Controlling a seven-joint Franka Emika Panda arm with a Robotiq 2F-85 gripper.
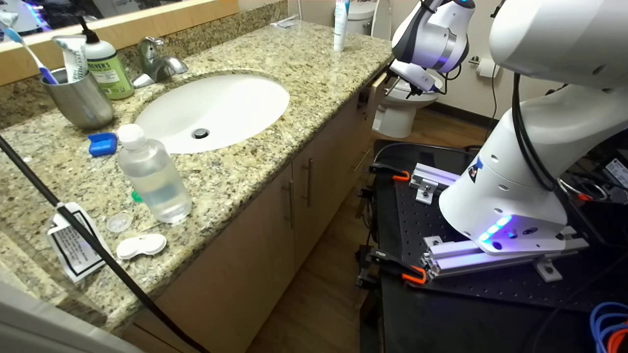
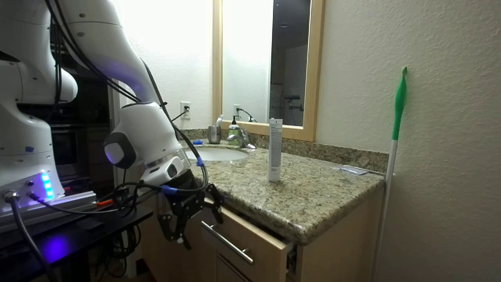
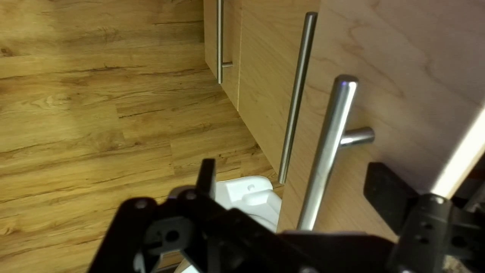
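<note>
A wooden drawer stands partly pulled out under the counter's near corner, its metal bar handle running along the front. My gripper hangs beside that drawer's left end, fingers spread apart. In the wrist view the open gripper has the drawer's handle between its two fingers but is not closed on it. Its right finger overlaps the drawer front near the top edge; whether it touches I cannot tell. The left finger is out over the floor side. Exterior view 1 mostly hides the fingers behind the wrist.
A white tube stands upright on the granite counter. Another bar handle lies below the drawer's. The toilet is beyond the arm. A clear bottle stands near the sink.
</note>
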